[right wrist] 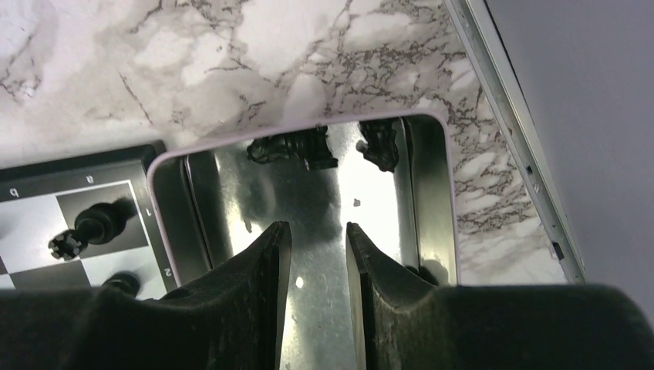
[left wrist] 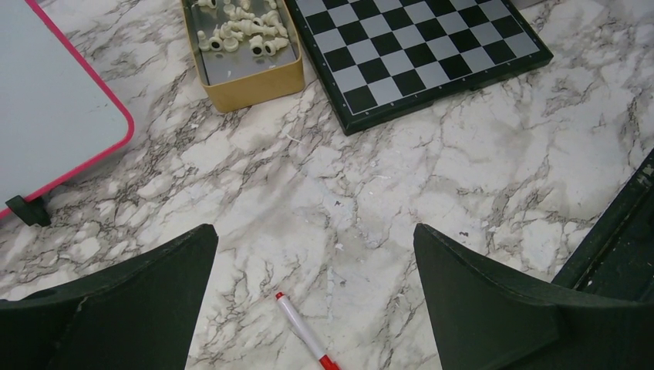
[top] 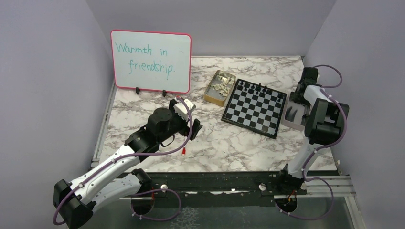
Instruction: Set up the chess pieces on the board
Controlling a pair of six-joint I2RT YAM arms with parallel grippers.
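The chessboard has black pieces standing along its back rows. White pieces lie in a tan box left of it. My right gripper is over the grey tray right of the board, its fingertips apart with nothing visible between them; black pieces lie at the tray's far end. A standing black piece is on the board's corner beside the tray. My left gripper hangs open above bare table at the left, front of the board.
A whiteboard stands at the back left. A red-capped marker lies under the left gripper. Walls close in right of the tray. The front middle of the table is clear.
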